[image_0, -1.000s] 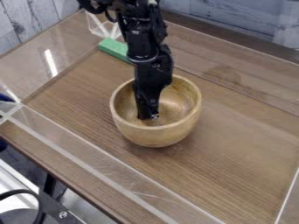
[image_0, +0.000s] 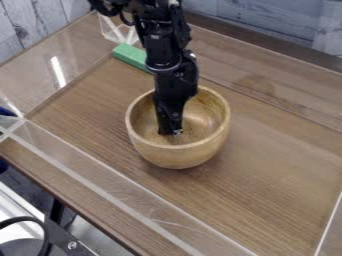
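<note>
A large light wooden bowl (image_0: 201, 150) sits upright near the middle of the table. My black gripper (image_0: 170, 130) reaches down from above into the left part of the bowl. Its fingertips are dark against the bowl's inside, and whatever may be between them cannot be made out; it looks shut.
A green block (image_0: 128, 55) lies behind the bowl to the left, beside the arm. The wooden table (image_0: 267, 190) is clear to the right and in front. A black cable lies at the lower left corner, and tiled wall edges show at the back corners.
</note>
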